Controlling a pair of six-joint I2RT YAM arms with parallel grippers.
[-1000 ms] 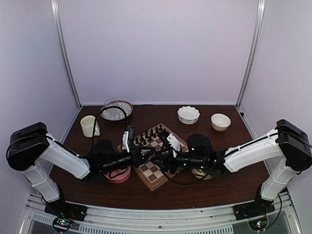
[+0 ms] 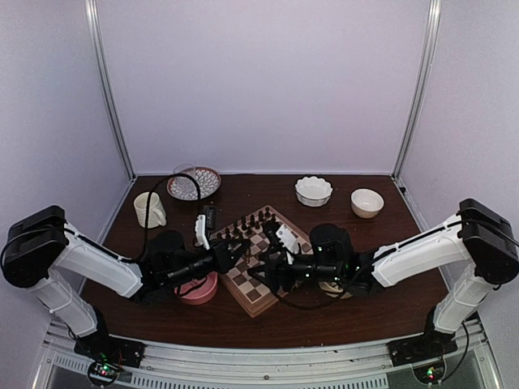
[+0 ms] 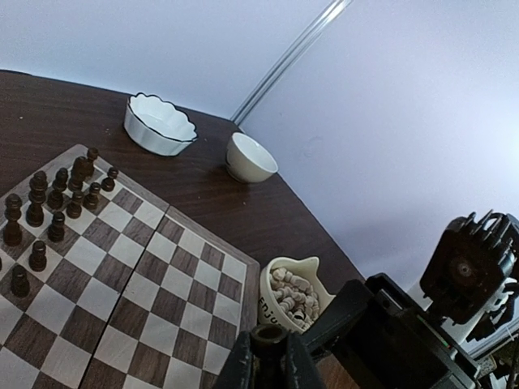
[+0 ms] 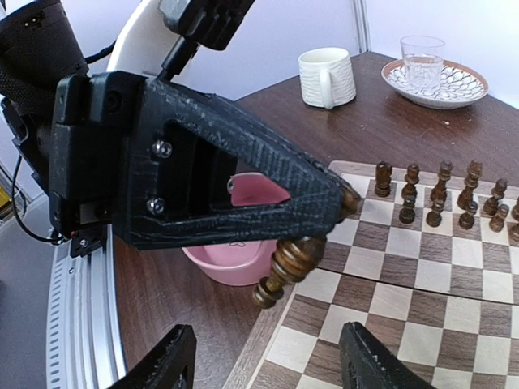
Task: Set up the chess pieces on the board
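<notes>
Dark chess pieces (image 4: 473,182) stand in rows at one side of the checkered board (image 3: 178,332). My left gripper is shut on a dark wooden piece (image 4: 293,263), which is held in the air over the board's edge near the pink bowl (image 4: 231,266). My right gripper is part open over the board, just right of the left one in the top view, with nothing visible between its fingers. Light pieces (image 3: 292,293) lie in a cream container beside the board, mostly hidden behind the right arm in the top view.
A mug (image 2: 150,209), a patterned plate (image 2: 209,185) with a glass, a fluted dish (image 2: 313,191) and a white bowl (image 2: 366,203) stand along the back. The two arms are close together above the board's front half.
My left gripper, with the piece in it, has drawn back slightly to the left, away from the right one. The right arm has barely moved.
</notes>
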